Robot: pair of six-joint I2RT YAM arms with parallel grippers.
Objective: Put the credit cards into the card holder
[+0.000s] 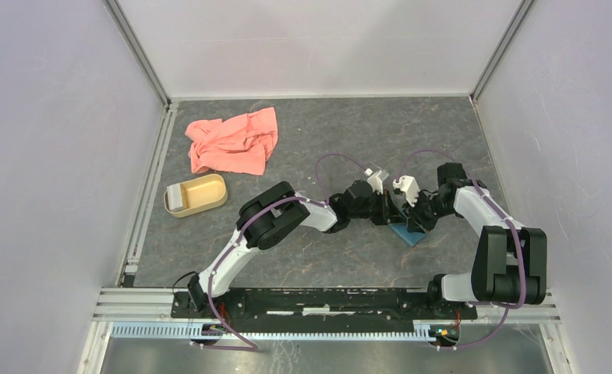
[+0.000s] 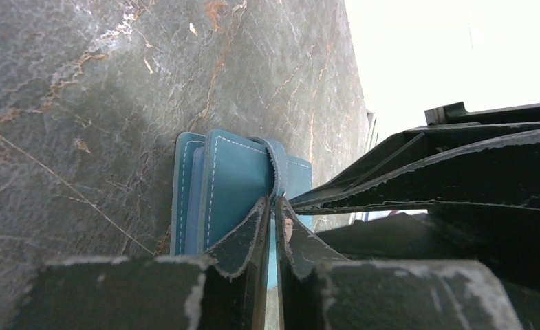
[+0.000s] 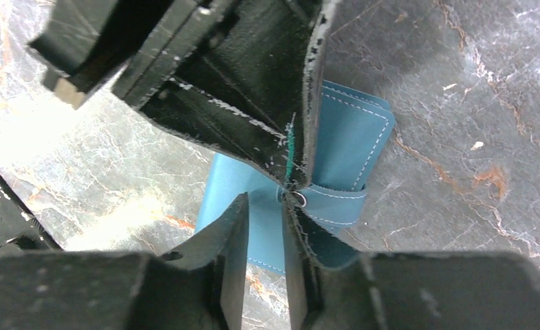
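Note:
The blue card holder point(image 1: 412, 237) lies on the table at the right, folded, partly hidden by both grippers. Its narrow strap point(image 2: 276, 165) bends over the top edge and has a small metal snap point(image 3: 298, 199). My left gripper is shut, its tips pinching the strap's end. The right gripper is above the holder, its fingers slightly apart and the holder and its strap visible between them. The left finger point(image 3: 281, 130) covers part of the holder in the right wrist view. No credit card can be made out clearly.
At the far left stands a yellow tray point(image 1: 214, 204) with a pale block-like item point(image 1: 175, 197) at one end. A crumpled coral cloth point(image 1: 232, 144) lies behind it. The table's middle and back are bare. Both arms are close together around the holder.

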